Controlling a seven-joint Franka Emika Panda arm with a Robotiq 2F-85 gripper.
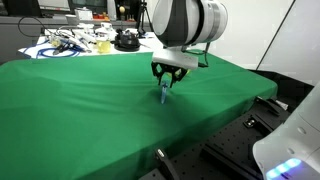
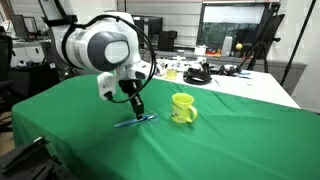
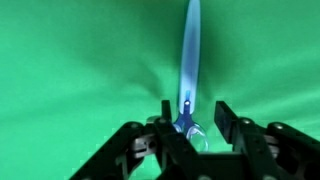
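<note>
A slim, pale blue tool with a rounded loop at its near end lies on the green tabletop. The loop end sits between the two separated fingers of my gripper in the wrist view, and a clear gap shows only on the right of it. In exterior view 2 the tool lies flat, with the gripper just above it. Exterior view 1 has the gripper pointing down over the tool. Whether a finger touches the tool cannot be told.
A yellow mug stands right of the gripper in exterior view 2. Cables and a dark device lie at the back. Much of the green table is bare.
</note>
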